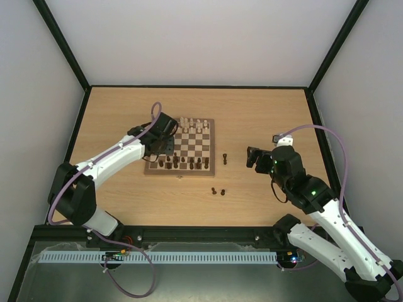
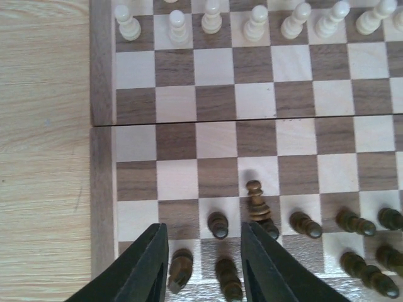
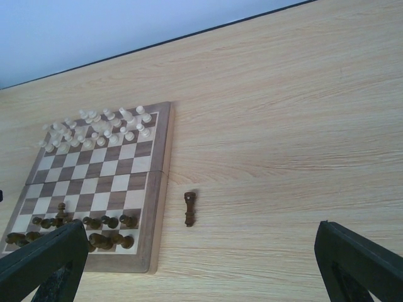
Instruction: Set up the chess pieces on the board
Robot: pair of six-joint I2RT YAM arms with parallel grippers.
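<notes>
The wooden chessboard (image 1: 211, 145) has white pieces (image 2: 254, 24) along its far side and dark pieces (image 2: 306, 224) along its near side. One dark piece (image 2: 255, 196) lies or leans just ahead of the dark pawns. My left gripper is over the board's near left part, its fingers apart and empty. Between them, below, I see dark pieces standing on the board, including a dark pawn (image 2: 218, 224). Off to the right, my right gripper hangs wide open above the table. A loose dark piece (image 3: 189, 209) lies right of the board.
Two small dark pieces (image 1: 218, 191) rest on the table in front of the board's right corner. Bare wood (image 3: 271, 157) stretches right of the board. The left arm covers the board's left edge in the top view.
</notes>
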